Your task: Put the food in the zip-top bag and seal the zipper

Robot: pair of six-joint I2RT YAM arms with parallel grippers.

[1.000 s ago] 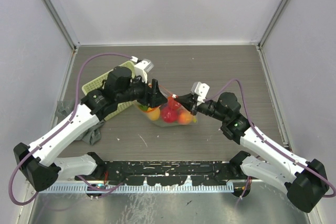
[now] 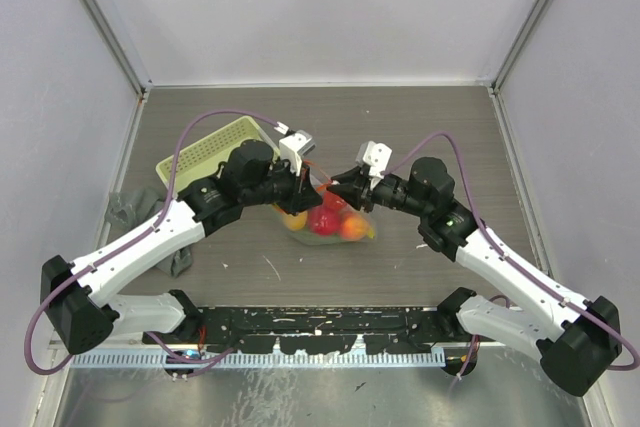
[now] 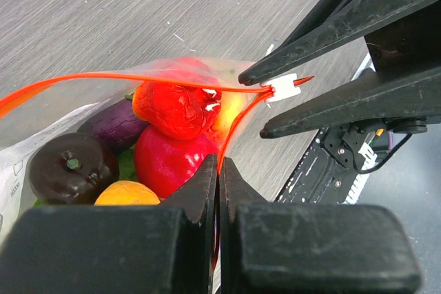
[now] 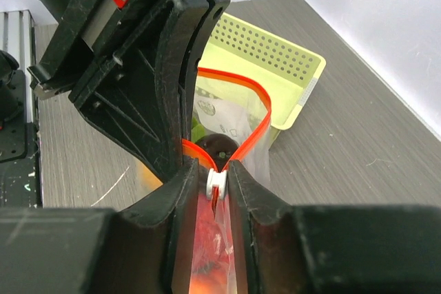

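The clear zip top bag (image 2: 322,238) holds several food pieces, including a red pepper (image 3: 180,109), a red tomato-like piece (image 3: 162,160) and an eggplant (image 3: 117,127). Its orange zipper strip (image 3: 103,76) still gapes toward the left in the left wrist view. My left gripper is shut on the strip's near edge. The white slider (image 3: 284,87) sits at the strip's right end, between the parted fingers of my right gripper. In the right wrist view, the slider (image 4: 216,182) stands between those fingertips, with a gap beside it.
A pale green basket (image 2: 208,154) stands behind the left arm, with a grey cloth-like bag (image 2: 135,211) beside it. Both grippers are close together over the bag. The table (image 2: 430,127) is clear at the back and right.
My left gripper has moved right along the bag's mouth, close to the right gripper. The right gripper's body has shifted slightly back and left, its tips still near the slider.
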